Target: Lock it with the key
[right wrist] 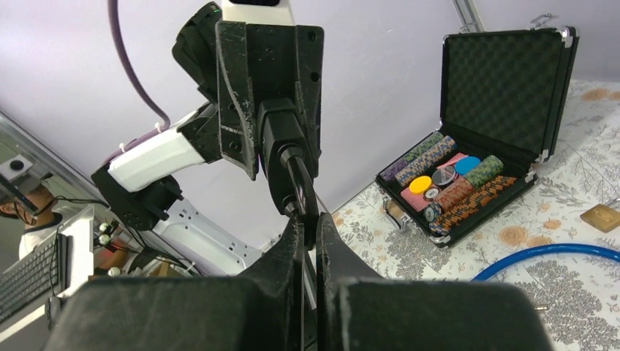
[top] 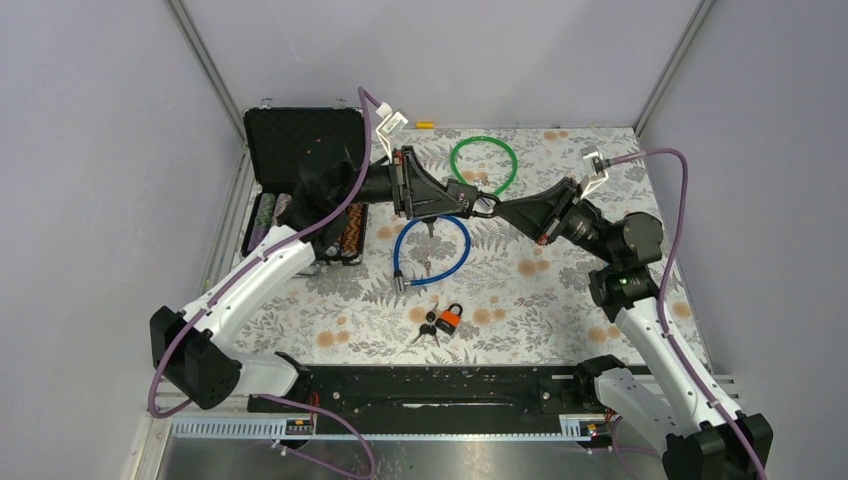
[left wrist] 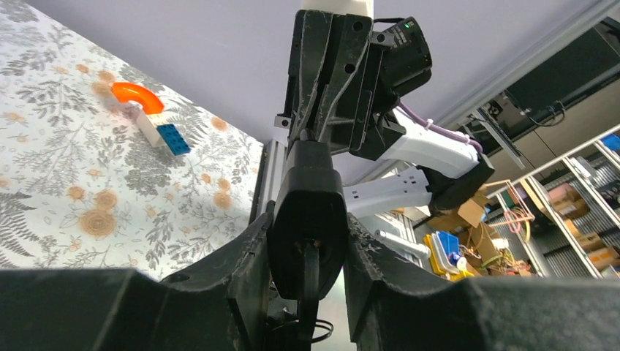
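Note:
A black padlock [top: 462,197] hangs in the air between both arms, its shackle [top: 485,206] pointing right. My left gripper is shut on the lock's body, which fills the space between its fingers in the left wrist view. From the other side, my right gripper is shut on the bent black shackle [right wrist: 300,179], close to the body. Whether the shackle is fully seated cannot be told. Under the left gripper a small dark piece [top: 430,228] sticks out, too small to identify. Loose keys [top: 427,329] lie on the table beside an orange padlock [top: 449,319].
A blue cable lock [top: 458,262] and a green cable ring [top: 510,160] lie on the flowered table. An open case [right wrist: 504,91] with chips stands back left. A brass padlock [right wrist: 602,217] rests near the blue cable. Right of centre the tabletop is clear except for an orange, white and blue object near the right edge.

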